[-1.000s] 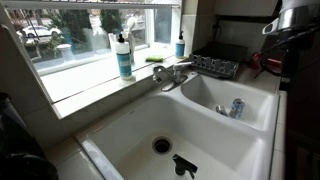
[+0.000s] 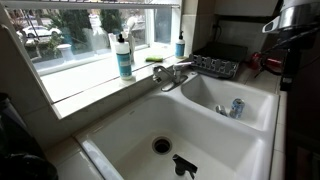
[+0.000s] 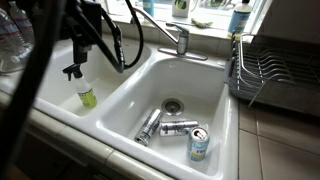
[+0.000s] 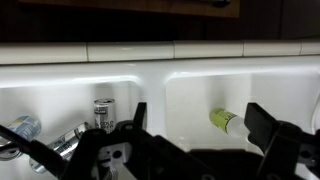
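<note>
A spray bottle with a green label [image 3: 87, 95] and a black trigger top stands in one basin of the white double sink [image 3: 140, 90]. In the wrist view its green-and-white body [image 4: 228, 122] shows beside the right finger, which covers part of it. Two silver cans [image 3: 148, 127] [image 3: 178, 128] lie in the other basin near a blue-and-white can [image 3: 198, 143]. My gripper is open above the sink, its fingers wide apart and the pale divider between the basins visible between them. Nothing is held.
A metal dish rack [image 3: 275, 70] stands on the counter beside the can basin. The faucet [image 3: 180, 38] sits at the window side. Soap bottles [image 2: 123, 58] [image 2: 180, 45] stand near the window. Clear bottles [image 3: 15, 35] crowd the far left.
Only a slight shift of the arm shows at the upper right edge. The sink and the things in it look unmoved.
</note>
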